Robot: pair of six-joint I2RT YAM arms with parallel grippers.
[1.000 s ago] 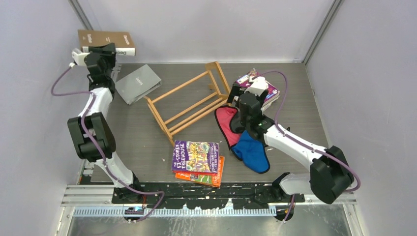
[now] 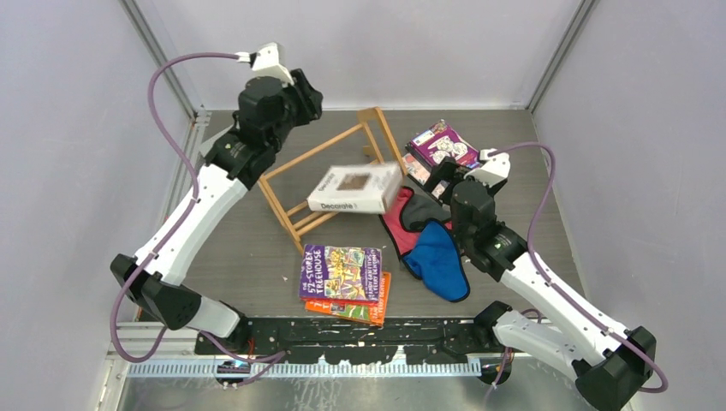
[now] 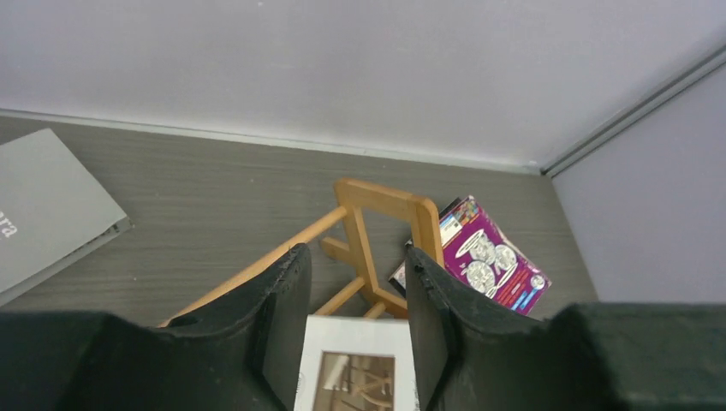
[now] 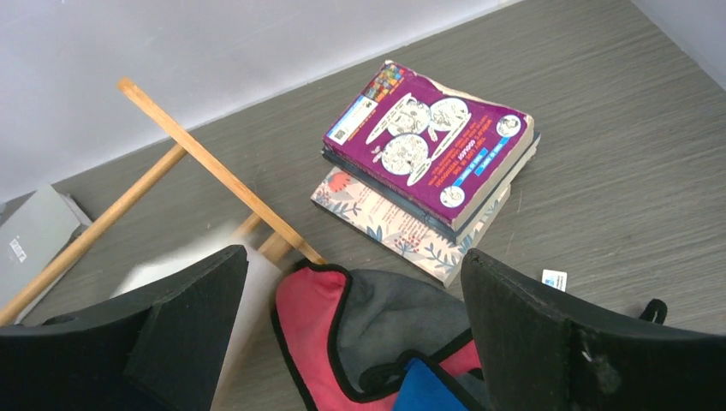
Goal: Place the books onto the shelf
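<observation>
The white Decorate book (image 2: 354, 188) is over the wooden rack (image 2: 319, 148), blurred in the right wrist view, apart from my left gripper (image 2: 304, 94) in the top view. The left fingers stand apart with the book's edge visible below and between them; their hold is unclear. My right gripper (image 2: 441, 175) is open beside the purple book (image 4: 428, 145), which lies on a floral book (image 4: 402, 240). A purple Treehouse book (image 2: 341, 272) lies on an orange book (image 2: 377, 308). A grey file (image 3: 47, 205) lies at back left.
Red, grey and blue cloths (image 2: 432, 261) lie right of the rack. Walls (image 2: 625, 171) bound the workspace on the sides and back. Bare floor (image 2: 231, 265) shows at the front left.
The Decorate book has moved from the back left to over the rack, now white side up. My left gripper has moved right. The right gripper has shifted slightly right and toward the front.
</observation>
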